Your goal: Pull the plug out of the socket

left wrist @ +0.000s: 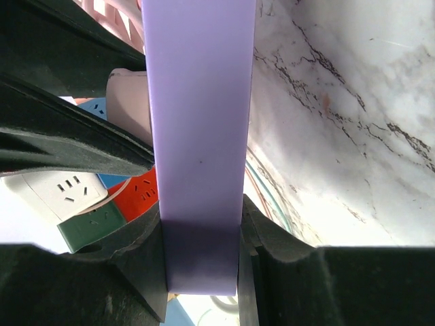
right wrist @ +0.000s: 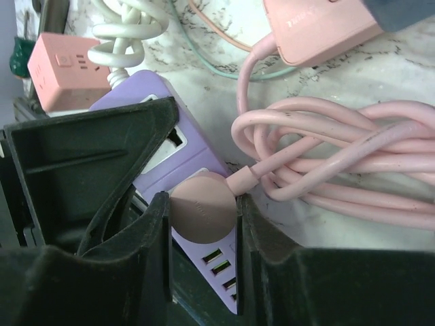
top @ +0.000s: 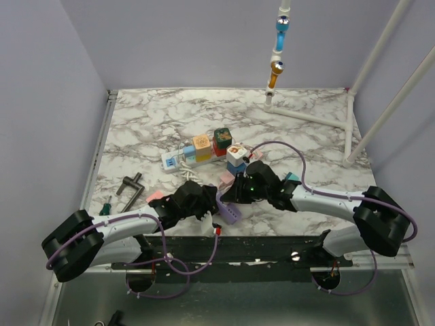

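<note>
My left gripper [top: 213, 198] is shut on a lavender power strip [top: 228, 212], which fills the middle of the left wrist view [left wrist: 200, 122]. A round pink plug [right wrist: 202, 207] with a pink cord sits at the strip's socket face in the right wrist view. The right gripper has its fingertips on either side of that plug; whether they grip it tightly I cannot tell. In the top view the right gripper [top: 235, 193] meets the left one over the strip, both partly hiding it.
A white strip [top: 171, 161] with coloured cube adapters lies behind. A black angled tool [top: 129, 191] and green screwdriver [top: 105, 208] lie left. A white pipe frame [top: 306, 119] stands back right. The back of the marble table is mostly clear.
</note>
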